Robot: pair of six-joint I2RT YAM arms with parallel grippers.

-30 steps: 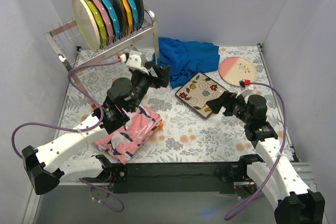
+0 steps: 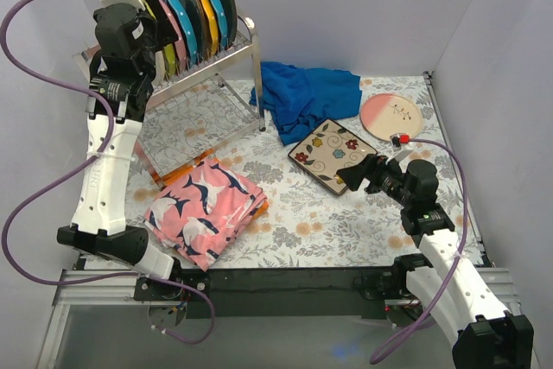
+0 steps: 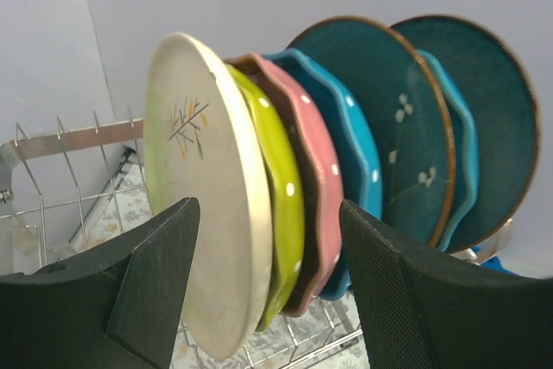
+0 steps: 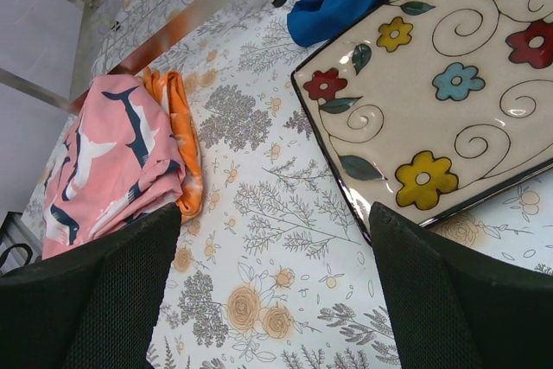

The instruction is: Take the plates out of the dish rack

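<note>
Several plates stand on edge in the wire dish rack [image 2: 192, 77]. In the left wrist view the cream plate [image 3: 192, 187] is nearest, with a green plate [image 3: 283, 205], a pink plate [image 3: 318, 183], a blue plate [image 3: 350, 140] and dark plates [image 3: 371, 75] behind it. My left gripper is partly open, its fingers apart in front of the cream and green plates; contact with them cannot be made out. Over the table my right gripper stands open and empty, near a square flowered plate [image 4: 441, 92]. A round pink-and-cream plate [image 2: 390, 117] lies flat at the right.
A blue cloth [image 2: 302, 97] is bunched beside the rack. Below the rack lies a folded pink cloth [image 2: 206, 206] with an orange edge. The front middle of the patterned table [image 2: 320, 235] is clear.
The left arm has risen from above the table to the left end of the rack, now covering the cream plate in the top view. My right arm looks almost unmoved.
</note>
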